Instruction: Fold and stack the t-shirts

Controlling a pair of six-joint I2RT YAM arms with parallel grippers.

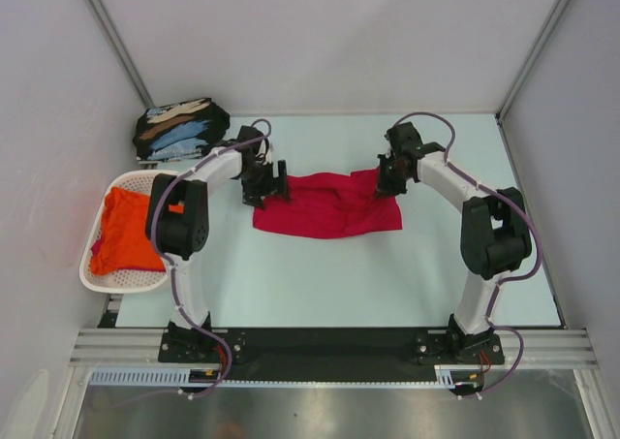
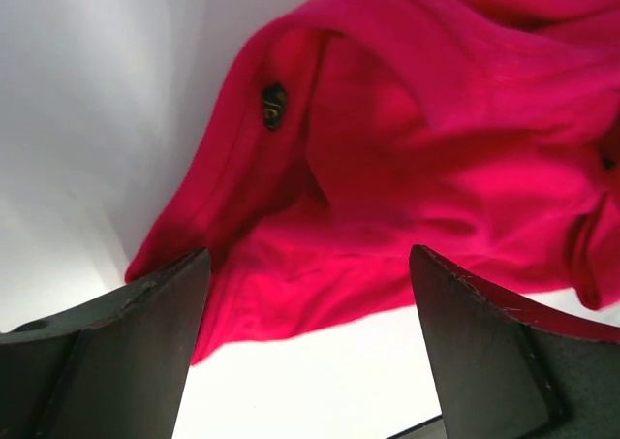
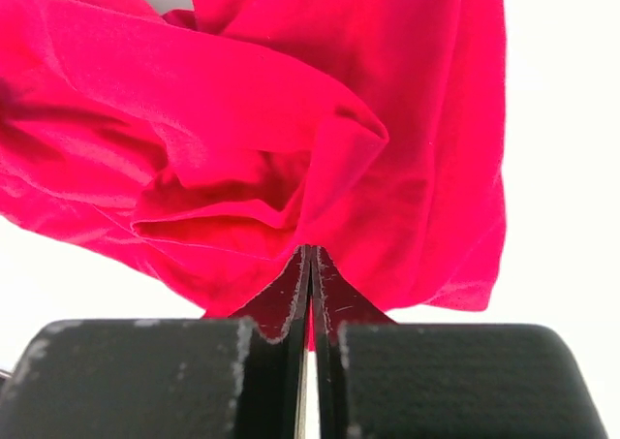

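A red t-shirt [image 1: 325, 206] lies crumpled and spread sideways on the white table, its folds bunched in the middle. My left gripper is open over the shirt's left end, with a finger on either side of the cloth below. A small dark tag [image 2: 274, 106] shows on the shirt there. At the shirt's right part my right gripper is shut, its fingertips together. I see no cloth clearly caught between them; a raised red fold [image 3: 339, 168] lies just ahead of the tips.
A white basket [image 1: 123, 282] at the left holds an orange garment [image 1: 131, 231]. Behind it sits a stack of folded shirts [image 1: 179, 129], black, brown and blue. The table [image 1: 310, 284] is bare in front of the red shirt and to its right.
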